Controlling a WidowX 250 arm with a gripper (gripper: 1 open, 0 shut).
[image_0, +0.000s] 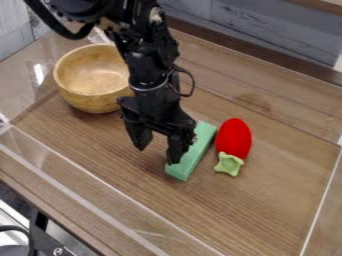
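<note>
My black gripper (156, 134) hangs over the middle of the wooden table, its fingers open and pointing down. It is just left of a green rectangular block (193, 153) lying flat, with one fingertip close to the block's left edge; whether they touch I cannot tell. Right of the block lies a red object (234, 138) with a light green end, like a strawberry or pepper toy.
A tan bowl (90, 91) stands at the back left, beside the arm. The front and right of the table (267, 210) are clear. A grey wall runs along the back.
</note>
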